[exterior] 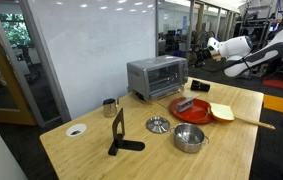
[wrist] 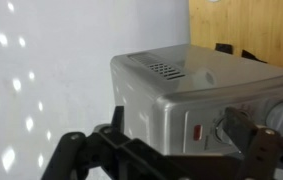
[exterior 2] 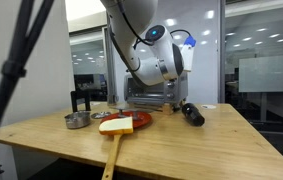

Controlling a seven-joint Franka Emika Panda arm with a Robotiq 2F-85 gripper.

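The silver toaster oven [exterior: 156, 75] stands at the back of the wooden table, against the whiteboard. In the wrist view, its top, front corner and control knobs show beyond my gripper. The dark fingers [wrist: 114, 145] are spread apart and the gripper is open, with nothing seen held between them. From exterior view 1, my gripper [exterior: 213, 47] is raised to the right of the oven, apart from it. The arm [exterior 2: 153, 50] partly covers the oven in exterior view 2, and the fingertips are hard to make out there.
A red plate [exterior: 196, 112] holds a grey item, with a yellow-headed spatula [exterior: 223, 113] at its edge. A steel pot [exterior: 189, 137], a lid [exterior: 158, 124], a black stand [exterior: 121, 135] and a canister [exterior: 110, 107] are spread about. A black cylinder [exterior 2: 192, 114] lies right of the oven. The table's front left is clear.
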